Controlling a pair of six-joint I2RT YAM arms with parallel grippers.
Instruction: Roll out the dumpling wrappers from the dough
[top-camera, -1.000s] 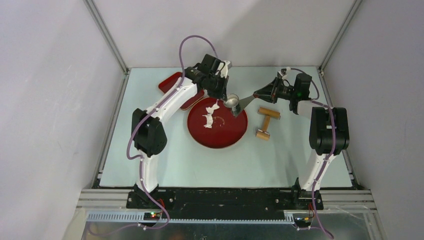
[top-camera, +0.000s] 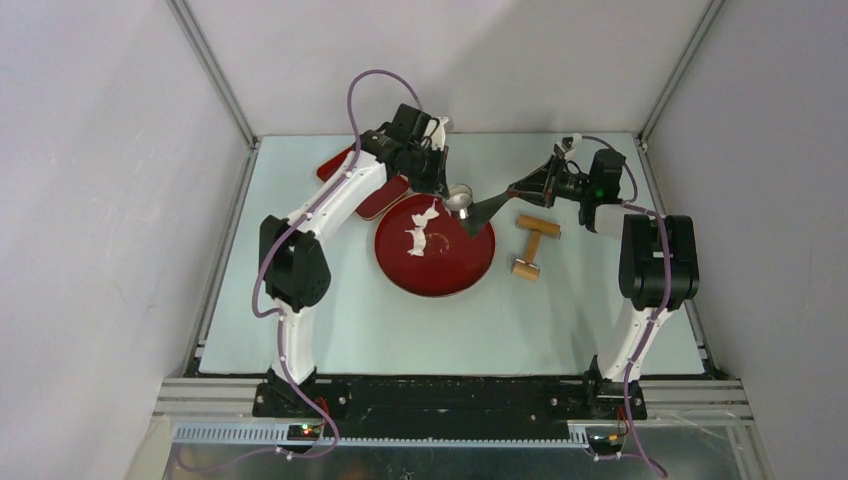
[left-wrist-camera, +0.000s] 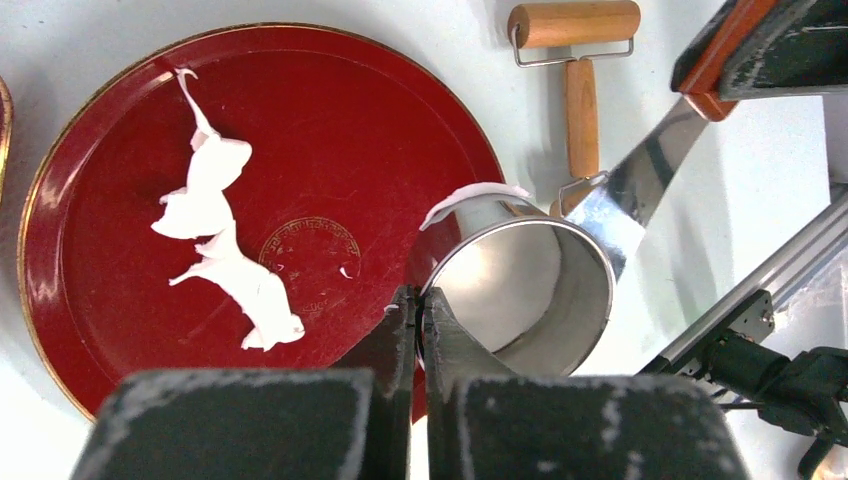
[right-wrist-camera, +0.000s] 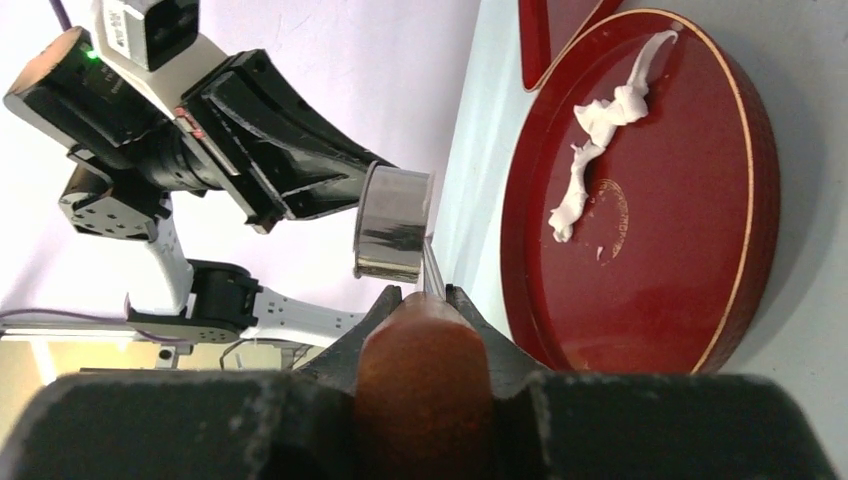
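Note:
My left gripper is shut on the rim of a steel ring cutter (top-camera: 459, 198), held over the red round plate (top-camera: 420, 270); white dough clings to the cutter's edge in the left wrist view. My right gripper is shut on the wooden handle (right-wrist-camera: 423, 390) of a metal scraper (left-wrist-camera: 655, 160), whose blade reaches to the cutter. Irregular white dough pieces (left-wrist-camera: 245, 280) lie on the plate's left side.
A double-ended wooden roller (top-camera: 533, 245) lies right of the plate. Red trays (top-camera: 375, 200) stand behind left, partly under my left arm. The front of the table is clear.
My left gripper and the cutter have shifted slightly left over the last second. The right arm and scraper look nearly unchanged.

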